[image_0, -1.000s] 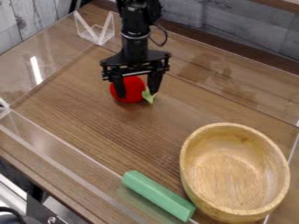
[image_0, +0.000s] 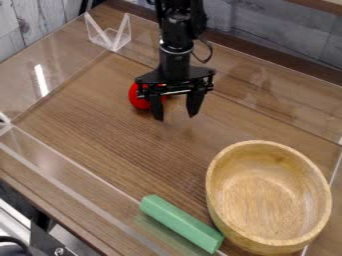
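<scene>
The black gripper (image_0: 177, 100) hangs over a red rounded object (image_0: 139, 98) at the upper middle of the table (image_0: 107, 150), partly in front of it and to its right. The red object shows at the gripper's left and is otherwise hidden behind it. Whether the fingers hold anything is unclear.
A wooden bowl (image_0: 267, 195) sits at the lower right. A green rectangular block (image_0: 181, 222) lies at the front, left of the bowl. The middle and left of the table are clear.
The gripper has moved slightly right, so the red object now shows more to its left. The small green part seen about a second ago beside the red object is now hidden.
</scene>
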